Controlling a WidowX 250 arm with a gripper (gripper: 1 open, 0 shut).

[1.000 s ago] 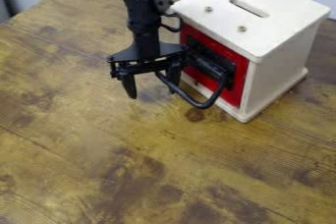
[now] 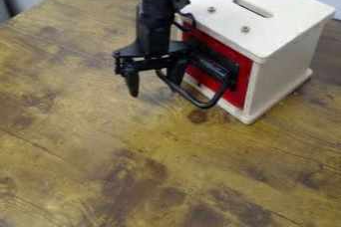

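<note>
A black gripper point(image 2: 152, 80) points down at the end of the arm, just left of a white wooden box point(image 2: 274, 72) with a red front panel. Its fingers are spread apart, with part of a black looped handle visible between them. A black looped handle and dark fitting point(image 2: 213, 64) sit on the red front, the loop reaching down beside the gripper's right finger; whether they touch cannot be told.
The box top has a slot point(image 2: 253, 8) and bolts. The wooden table point(image 2: 107, 171) is clear to the left and in front. A white wall shows at the top edges.
The gripper has shifted very slightly; the box stands where it was.
</note>
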